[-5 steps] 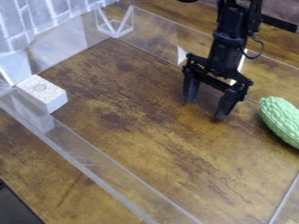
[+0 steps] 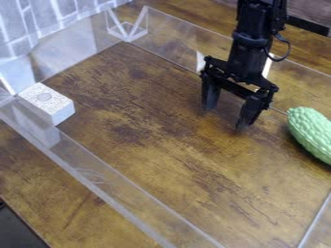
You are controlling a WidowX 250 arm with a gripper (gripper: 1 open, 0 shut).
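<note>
The black robot arm comes down from the top right, its gripper low over the wooden floor of a clear-walled bin. The two dark fingers stand apart, and I see nothing clearly held between them; the space under the wrist is dark. A green bumpy corn-shaped object lies at the right edge, to the right of the gripper. A white patterned block lies at the left, beside the clear wall.
Clear plastic walls border the wooden surface, whose middle and front are bare. A pale crinkled covering is at the top left, outside the bin.
The gripper has shifted slightly, a bit to the left. The other objects are unmoved.
</note>
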